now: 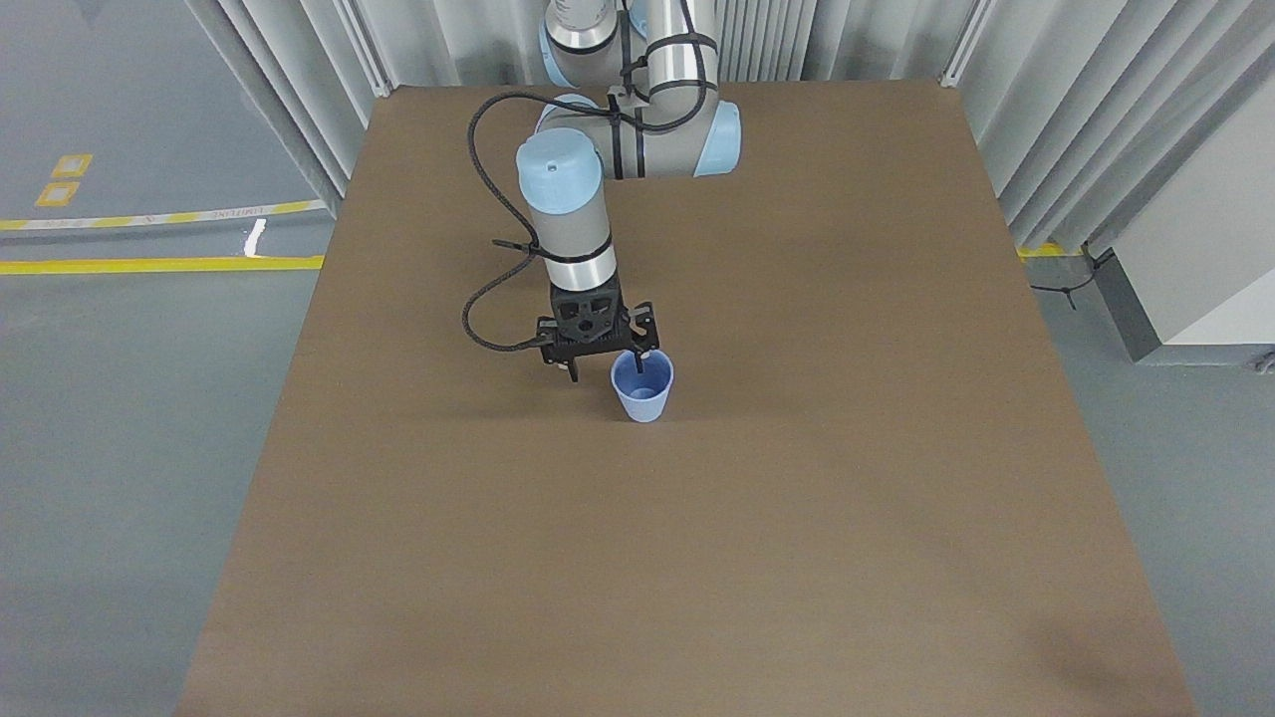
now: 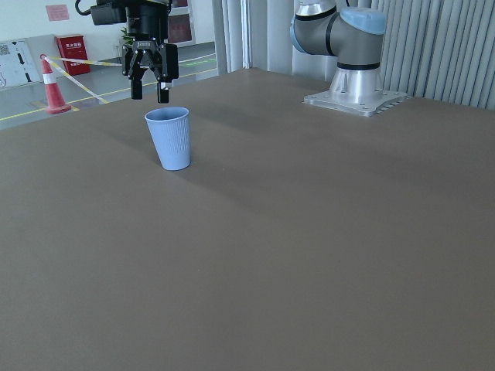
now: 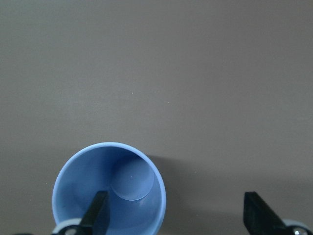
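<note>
A pale blue ribbed cup (image 1: pixel 641 400) stands upright on the brown table (image 1: pixel 837 502). My gripper (image 1: pixel 607 366) is open just above it, with its fingers spread. In the left view the fingers hang above the level of the rim of the cup (image 2: pixel 172 144), a little behind or beside it. In the wrist view one finger (image 3: pixel 98 215) overlaps the inside of the cup (image 3: pixel 142 205) as seen from above, and the other (image 3: pixel 259 215) is over bare table. Nothing is held between them.
The table is otherwise clear around the cup. A robot base (image 2: pixel 356 93) is mounted at the back of the table in the left view. Curtains and floor lie beyond the table's edges.
</note>
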